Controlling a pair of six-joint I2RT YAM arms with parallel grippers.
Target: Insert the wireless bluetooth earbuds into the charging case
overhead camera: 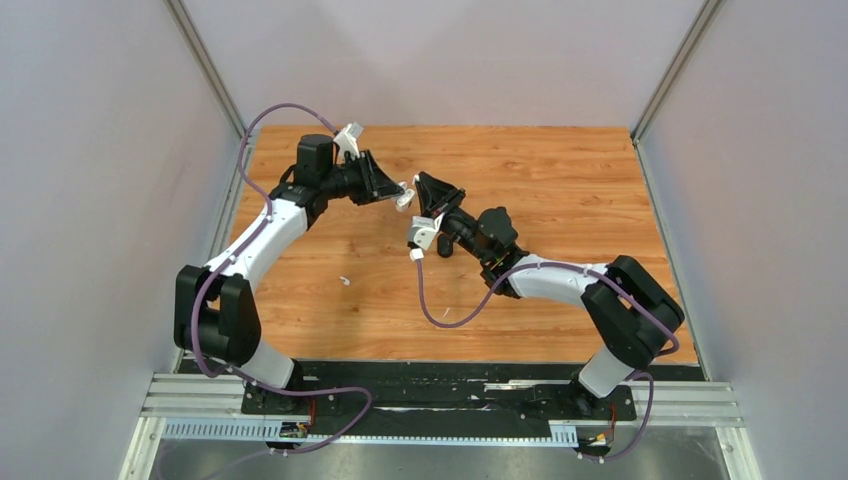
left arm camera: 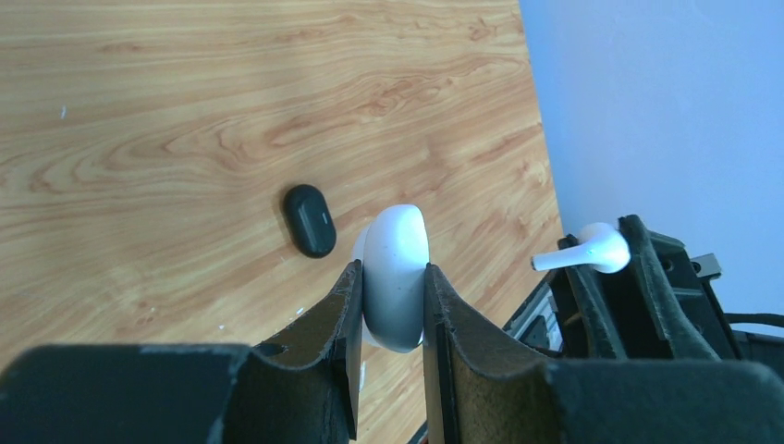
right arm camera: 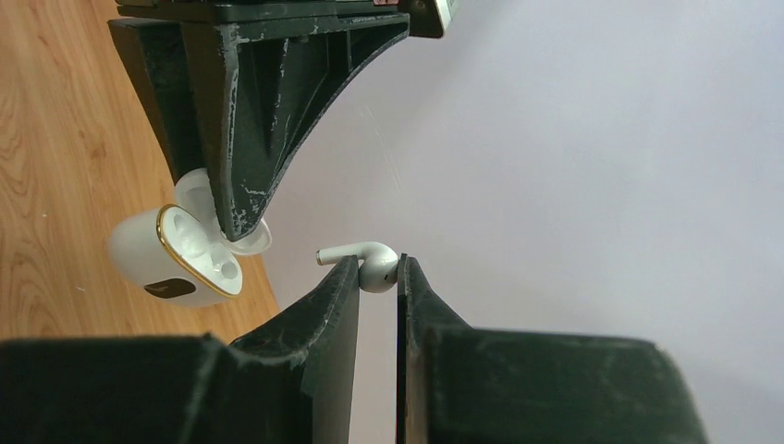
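My left gripper has its fingers round the white charging case [left arm camera: 395, 259]. In the right wrist view the case [right arm camera: 157, 254] has its lid open, showing the earbud wells. My right gripper is shut on a white earbud [right arm camera: 374, 268], stem pointing left, a short way right of the open case. In the top view the two grippers face each other above the middle of the table [overhead camera: 560, 170]. A small white piece [overhead camera: 345, 281], apparently the other earbud, lies on the table at the left.
A black oblong object [left arm camera: 309, 220] lies on the table beneath the grippers. Purple cables run along both arms. The rest of the wooden surface is mostly clear.
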